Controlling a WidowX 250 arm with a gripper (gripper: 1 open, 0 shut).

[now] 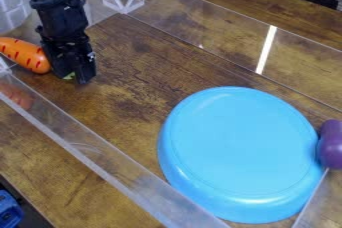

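Note:
My black gripper (70, 66) is low at the left of the wooden floor, beside an orange carrot (24, 54) with dark marks. A small green piece shows under the fingertips, mostly hidden by them; whether the fingers are closed on it I cannot tell.
A large blue plate (238, 147) fills the lower right, with a purple object (330, 144) at the right edge. Clear plastic walls border the area. A blue item (8, 212) is at the lower left. The middle of the floor is clear.

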